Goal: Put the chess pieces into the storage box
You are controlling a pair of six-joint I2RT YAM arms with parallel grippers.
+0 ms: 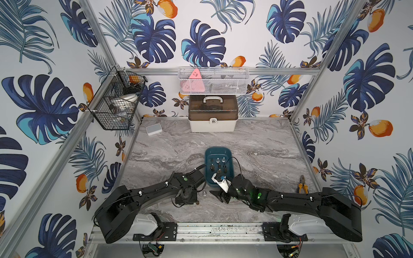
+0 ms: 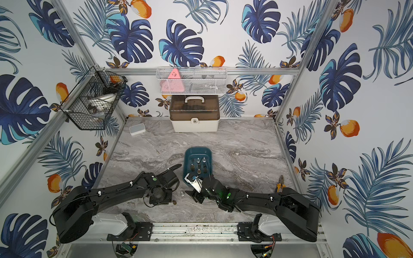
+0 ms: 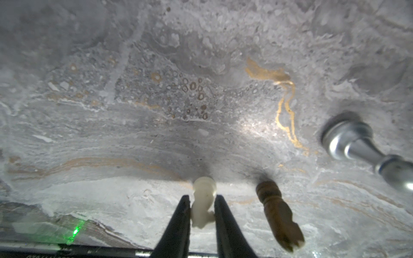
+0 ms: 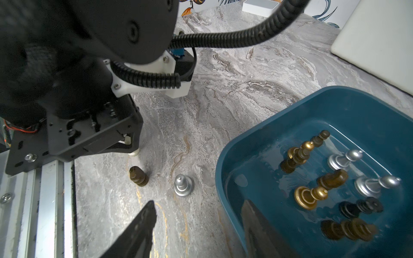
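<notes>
In the left wrist view a white chess piece (image 3: 203, 195) stands between the fingertips of my left gripper; both fingers lie close against its sides, and whether they touch it I cannot tell. To its right are a brown piece (image 3: 281, 217) and a silver piece (image 3: 359, 146), both free on the table. My right gripper is open and empty, its fingers over the table and the near edge of the blue storage box (image 4: 275, 115). Several gold, silver and dark pieces lie or stand inside that box. From above, the left arm covers the white piece.
A lidded brown and white case (image 1: 213, 122) stands at the back, with a wire basket (image 1: 213, 88) above it. Orange pliers (image 1: 303, 187) lie at the right edge. Both arms work close together at the front; the table behind the box holds the lidded case and a small white tray.
</notes>
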